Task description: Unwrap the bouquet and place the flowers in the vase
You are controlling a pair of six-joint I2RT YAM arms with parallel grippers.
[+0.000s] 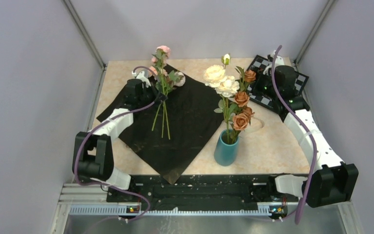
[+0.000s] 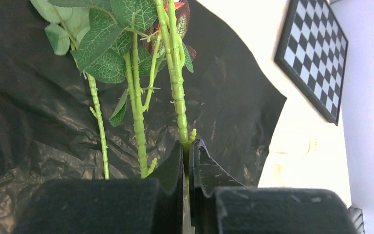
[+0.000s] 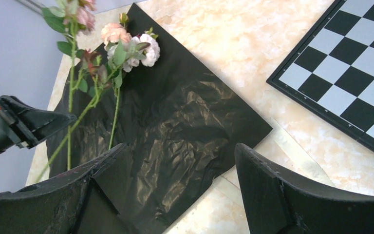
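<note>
My left gripper (image 1: 161, 97) is shut on a green flower stem (image 2: 179, 92), held between its fingertips in the left wrist view. Pink blooms (image 1: 163, 49) top the held flower, raised in front of peach and white flowers (image 3: 145, 50). Beside the gripped stem runs a second stem (image 2: 139, 117), with another farther left; whether either is lifted I cannot tell. The teal vase (image 1: 226, 152) stands upright at the front, holding cream flowers (image 1: 215, 76) and brown roses (image 1: 240, 121). At the right, my open right gripper has empty space between its fingers.
A black sheet (image 1: 185, 131) covers the left and middle of the table. The checkerboard (image 3: 353, 68) lies at the back right, near the right gripper. Bare tabletop (image 1: 277, 151) is clear to the right of the vase.
</note>
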